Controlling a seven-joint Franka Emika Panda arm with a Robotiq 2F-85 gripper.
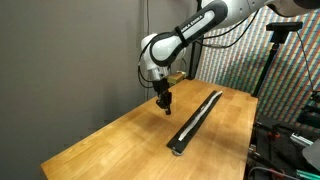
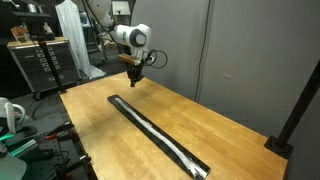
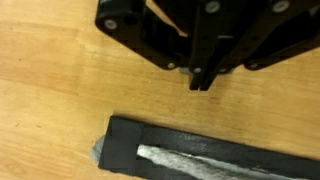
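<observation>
My gripper (image 1: 167, 108) hangs over the wooden table, to the left of a long black board in exterior view 1. In the wrist view its dark fingertips (image 3: 196, 82) are close together, so it looks shut; what may be between them is too dark and small to make out. The black board (image 1: 180, 145) lies flat with a pale strip along its length. Exterior view 2 shows the same board (image 2: 120, 104) running from the table's middle to the near right, with the gripper (image 2: 133, 80) beyond its far end. One end of the board, its corner scuffed grey, shows in the wrist view.
A grey wall (image 1: 80, 70) borders the table on the left in exterior view 1. Bare wooden table (image 1: 110, 150) stretches on both sides of the board. Black stands and cables are at the table's edges.
</observation>
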